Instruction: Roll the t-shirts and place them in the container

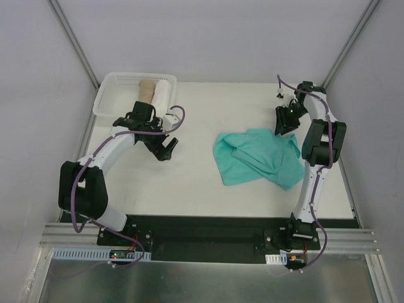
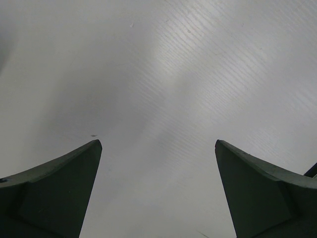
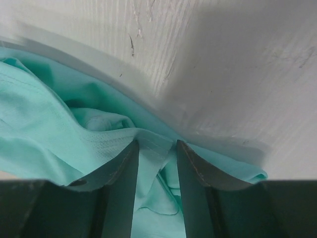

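A teal t-shirt (image 1: 259, 154) lies crumpled on the right half of the white table, with folds bunched along its upper part. My right gripper (image 1: 279, 131) is over the shirt's far edge. In the right wrist view, a ridge of teal cloth (image 3: 151, 141) shows in the narrow gap between the parted fingers; whether they touch it I cannot tell. My left gripper (image 1: 164, 152) stands open over bare table, left of the shirt. Only white surface appears between its wide-apart fingers (image 2: 74, 183) in the left wrist view.
A white plastic bin (image 1: 107, 95) stands at the far left corner, holding a brown roll (image 1: 146, 91) and a white roll (image 1: 162, 95). Bare table lies between the left arm and the shirt, and behind the shirt.
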